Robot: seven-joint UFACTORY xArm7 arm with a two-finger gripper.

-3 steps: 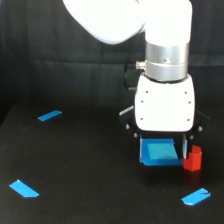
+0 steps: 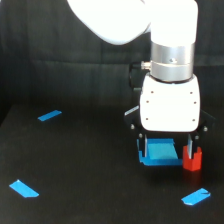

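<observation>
My white gripper (image 2: 168, 145) hangs low over a blue square tray (image 2: 158, 155), its two fingers pointing down, apart, one at the tray's left side and the other near a red block (image 2: 192, 160). The red block stands just right of the tray, close to the right finger; whether they touch I cannot tell.
Strips of blue tape lie on the black table (image 2: 80, 170): one at back left (image 2: 49, 115), one at front left (image 2: 23, 188), one at front right (image 2: 195, 197). The left and middle of the table are clear.
My gripper has shifted slightly to the right. The tray and red block look about the same.
</observation>
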